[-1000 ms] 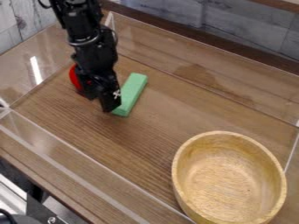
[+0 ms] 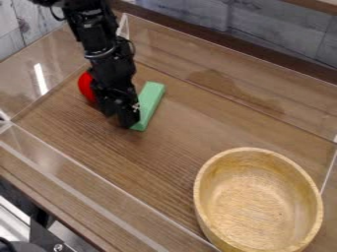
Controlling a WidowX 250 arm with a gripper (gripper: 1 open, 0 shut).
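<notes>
My black gripper (image 2: 121,110) reaches down from the top left, its tips low over a green block (image 2: 150,98) lying on the wooden table. A red round object (image 2: 87,85) sits just behind and left of the gripper, partly hidden by it. I cannot tell whether the gripper is open or shut, or whether it touches the green block.
A large empty yellow bowl (image 2: 258,201) stands at the lower right. The middle and back right of the wooden table (image 2: 237,89) are clear. The table's left edge borders a pale area, with dark cables at the bottom left.
My gripper has moved slightly to the right over the last second, staying beside the green block. The red object and the bowl look unmoved.
</notes>
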